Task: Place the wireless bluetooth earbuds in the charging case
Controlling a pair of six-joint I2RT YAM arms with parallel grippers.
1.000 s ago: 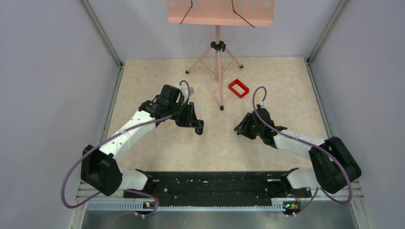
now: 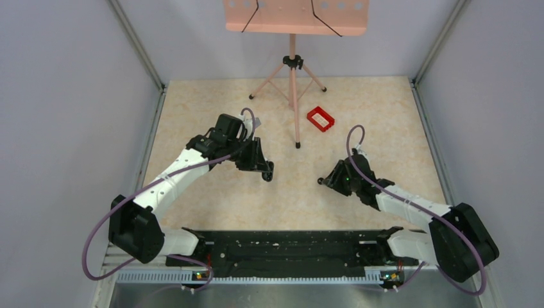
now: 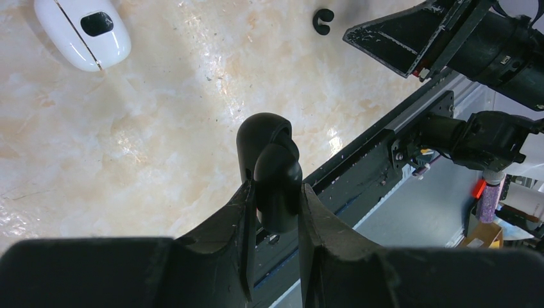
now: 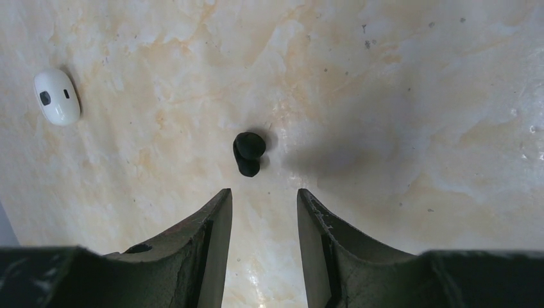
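A black, rounded charging case (image 3: 279, 192) with its lid apparently raised is held above the table by my left gripper (image 2: 263, 165), which is shut on it. Whether an earbud sits inside cannot be told. On the bare table lies a single black earbud (image 4: 249, 154), also visible in the top view as a dark spot (image 2: 321, 181). My right gripper stands open just short of that earbud, with nothing between its fingers. In the left wrist view the earbud (image 3: 323, 22) lies close by the right gripper's tip, apart from it.
A white, mouse-like object (image 3: 83, 32) lies on the table near the left gripper. Farther back are a red tray (image 2: 321, 119) and the pink music stand's legs (image 2: 294, 96). Clear tabletop separates the two grippers.
My right gripper has drawn back to the right and slightly toward the front, and the earbud now shows clear of its tip. The left arm and the case have stayed still.
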